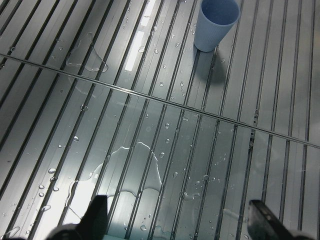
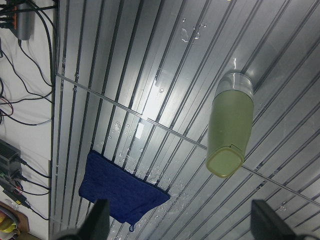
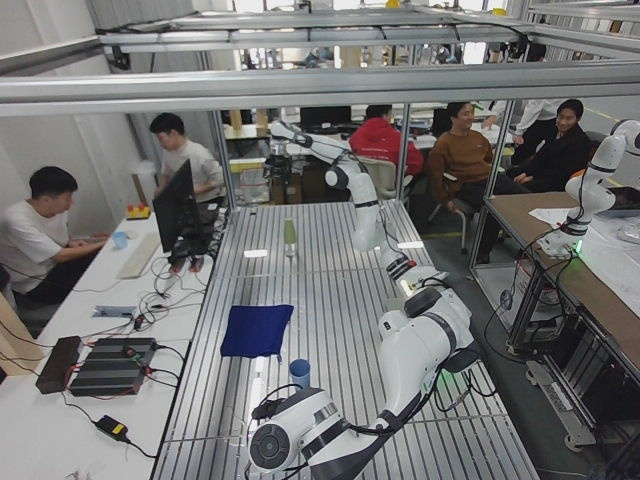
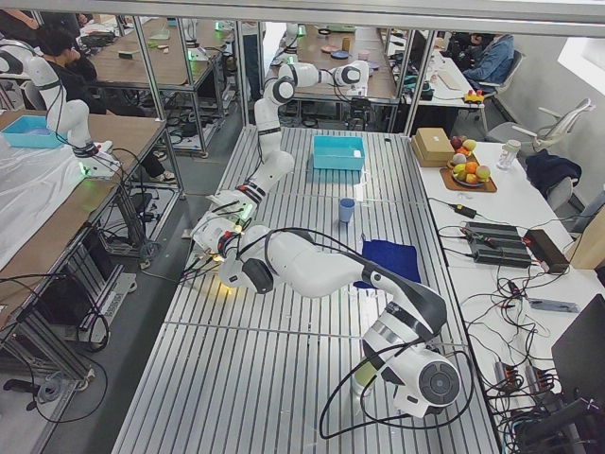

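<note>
A blue cup [image 3: 300,371] [image 4: 347,210] [image 1: 214,25] stands on the slatted metal table, with spilled water and droplets near it in the left wrist view. A dark blue cloth [image 3: 256,330] [image 2: 120,187] lies flat on the table. A green tumbler [image 3: 289,236] [image 2: 229,125] stands upright on it. My left gripper is open above the wet slats, nothing between its fingers. My right gripper is open above the table near the tumbler and cloth, also empty.
A teal bin [image 4: 337,153] stands at one end of the table. A side desk [image 4: 492,213] holds a fruit plate, boxes, power units and cables. Both arms reach over the table; bare slats surround the cup and tumbler.
</note>
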